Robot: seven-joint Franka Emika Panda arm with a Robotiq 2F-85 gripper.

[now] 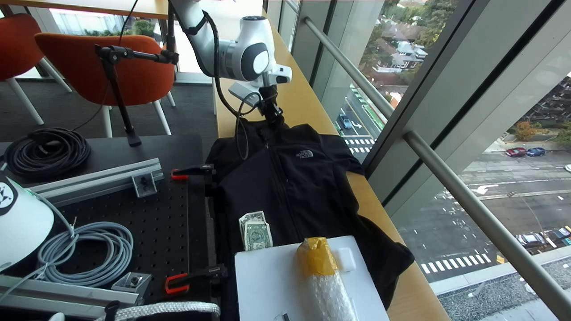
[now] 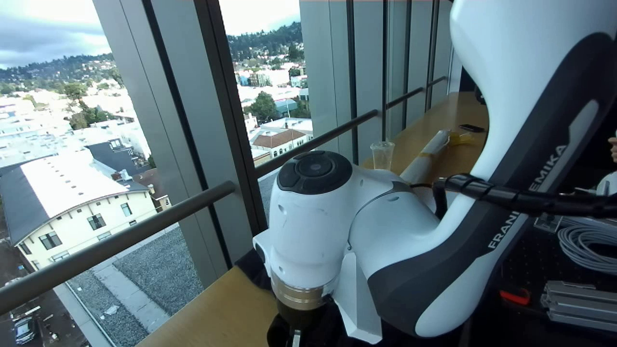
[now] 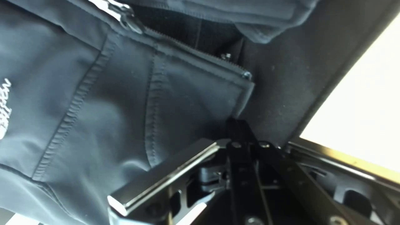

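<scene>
A black zip jacket (image 1: 313,176) with a white chest logo lies spread along the wooden ledge, its collar end at the far side. At that collar, my gripper (image 1: 277,122) points down at the fabric. Close up in the wrist view, the dark fingertips of the gripper are together at the corner of the collar flap (image 3: 202,90), shut on the cloth there. A silver zipper pull (image 3: 131,20) hangs near the upper left. Exactly how much cloth lies between the fingers is hidden. In the second exterior view the arm blocks most of the jacket.
Dollar bills (image 1: 257,232) rest on the jacket, and a white box (image 1: 267,283) with a bubble-wrapped roll (image 1: 326,278) covers its near end. Windows and a railing (image 1: 460,171) border the right. A black pegboard table (image 1: 160,224) with clamps and cables adjoins the left.
</scene>
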